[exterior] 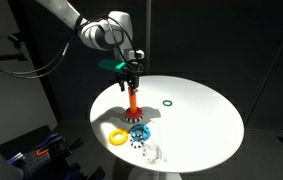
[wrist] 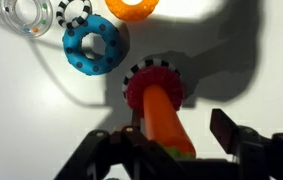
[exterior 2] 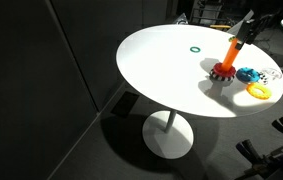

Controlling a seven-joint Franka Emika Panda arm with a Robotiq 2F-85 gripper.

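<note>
A tapered orange post [wrist: 161, 115] rises from a red base with a black-and-white rim [wrist: 153, 79] on the white table [exterior: 196, 115]. In the second exterior view the post [exterior 2: 232, 50] leans a little, and its base [exterior 2: 222, 72] stays at the table surface. My gripper is at the post's upper end, shut on it, with its dark fingers on either side. From the first exterior view, the gripper [exterior: 130, 82] hides the tip of the post.
Near the base lie a blue dotted ring [wrist: 93, 45], a yellow-orange ring [exterior: 117, 137] and a clear ring [wrist: 24, 15]. A small green ring [exterior: 167, 103] sits farther back. Most of the table's right side is clear in the first exterior view.
</note>
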